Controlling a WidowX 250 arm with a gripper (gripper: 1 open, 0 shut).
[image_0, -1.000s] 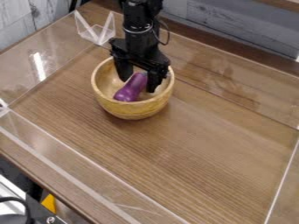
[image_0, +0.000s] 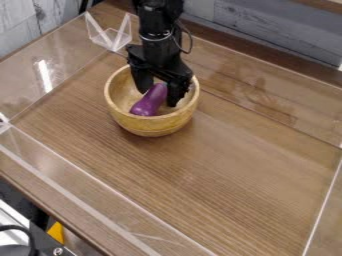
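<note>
A yellow bowl (image_0: 152, 124) sits on the wooden table toward the upper middle. Inside it lies a purple elongated object (image_0: 148, 101), like an eggplant. My black gripper (image_0: 158, 82) reaches down from the top into the bowl, with its fingers on either side of the upper end of the purple object. I cannot tell whether they touch it or how far apart they stand.
A clear plastic piece (image_0: 107, 32) stands at the upper left. A white wall (image_0: 274, 35) borders the table at the back. The right and near parts of the table (image_0: 201, 185) are clear.
The gripper and bowl are in nearly the same place, with only a slight shift of the fingers around the purple object.
</note>
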